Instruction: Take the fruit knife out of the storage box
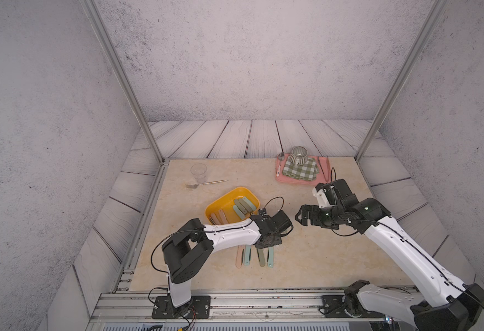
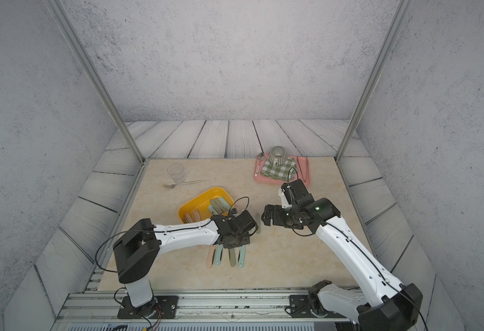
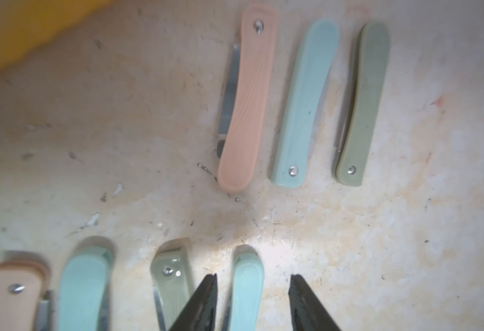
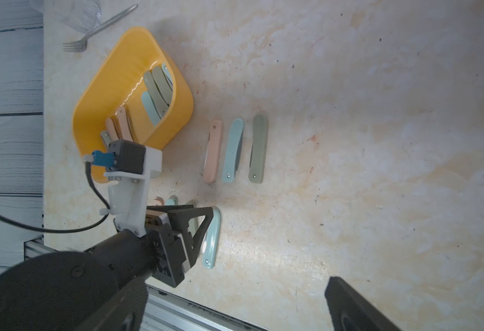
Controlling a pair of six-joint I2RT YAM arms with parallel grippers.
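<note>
The yellow storage box (image 4: 182, 107) holds several folded fruit knives: olive (image 4: 156, 93) and teal (image 4: 150, 108) ones at one end, pink (image 4: 123, 124) ones at the other. Outside it, a pink knife (image 3: 247, 104), a teal knife (image 3: 305, 104) and an olive knife (image 3: 366, 104) lie in one row. A nearer row has pink (image 3: 16, 300), teal (image 3: 84, 289), olive (image 3: 176, 287) and teal (image 3: 246, 295) knives. My left gripper is open above that last teal knife, fingers apart on either side of it. My right gripper hangs open and empty over bare table.
A clear cup (image 1: 198, 172) and a fork (image 1: 206, 184) lie behind the box. At the back right is a pink tray (image 1: 279, 177) with a checked cloth (image 1: 302, 170) and a bowl (image 1: 298, 155). The right side of the table is otherwise clear.
</note>
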